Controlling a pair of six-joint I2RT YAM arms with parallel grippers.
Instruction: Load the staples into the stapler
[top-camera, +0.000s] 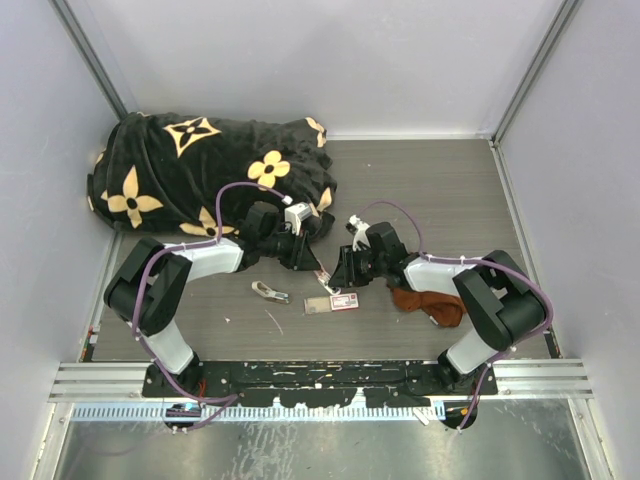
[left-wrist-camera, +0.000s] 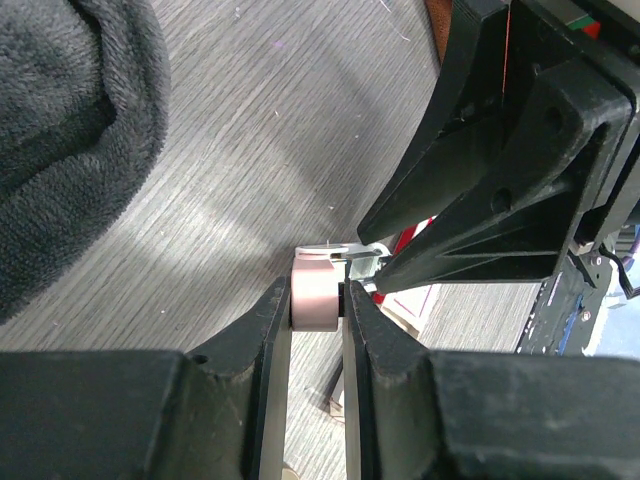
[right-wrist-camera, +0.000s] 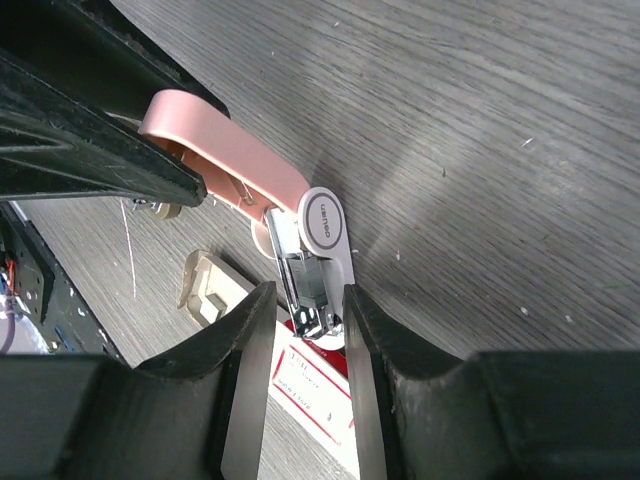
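The pink stapler (right-wrist-camera: 235, 160) has its top raised, with a metal magazine (right-wrist-camera: 303, 280) showing above the white base (right-wrist-camera: 335, 250). My left gripper is shut on the pink top. My right gripper is part open, its fingers (right-wrist-camera: 245, 345) on either side of the magazine's front end; whether they touch it cannot be told. Under the stapler's front end lies the white and red staple box (right-wrist-camera: 313, 388). In the top view, the box (top-camera: 344, 301) sits just in front of the two grippers.
A second small pale stapler-like object (top-camera: 270, 292) lies to the left of the box, near a thin strip (top-camera: 274, 322). A brown cloth (top-camera: 430, 304) is under the right arm. The dark flowered blanket (top-camera: 205, 170) fills the back left. The back right of the table is clear.
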